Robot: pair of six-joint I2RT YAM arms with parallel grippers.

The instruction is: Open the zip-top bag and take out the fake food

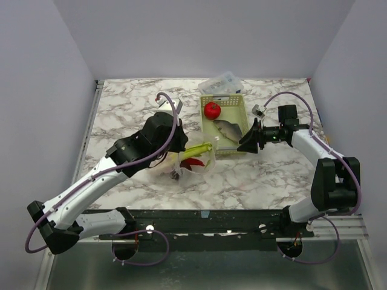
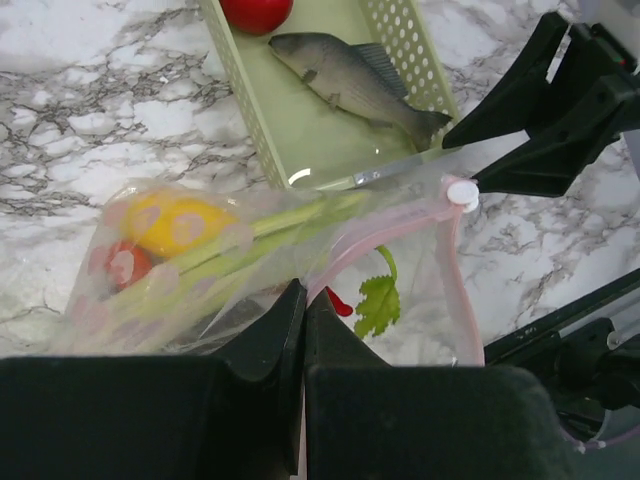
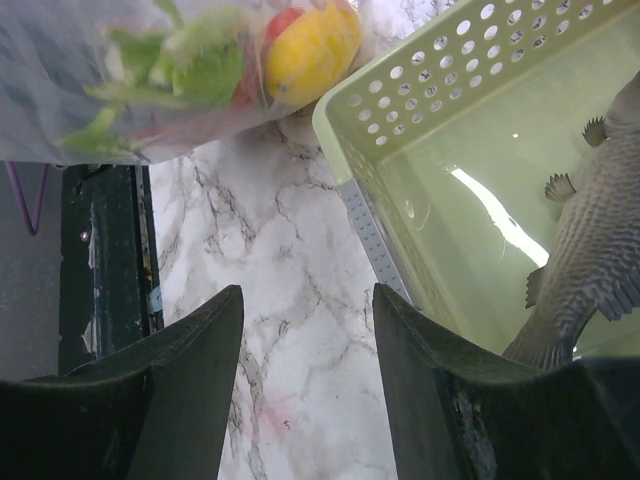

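Note:
The clear zip bag (image 1: 192, 171) hangs with its mouth gaping. My left gripper is shut on its pink zip edge (image 2: 385, 232). A white slider (image 2: 463, 194) sits at a corner of that edge. Through the plastic show green celery stalks (image 2: 262, 245), a yellow item (image 2: 178, 222), a red round item (image 2: 128, 264), a green leaf (image 2: 378, 305) and something red (image 1: 192, 163). To the bag's right, my right gripper is open and empty, by the near right corner of the green basket (image 1: 245, 115). A fish (image 1: 228, 130) and a tomato (image 1: 212, 110) lie inside the basket.
Behind the basket lies a clear plastic container (image 1: 221, 83). The marble tabletop (image 1: 242, 187) is bare in front of the basket and at the back left. Grey walls (image 1: 30, 109) stand on both sides.

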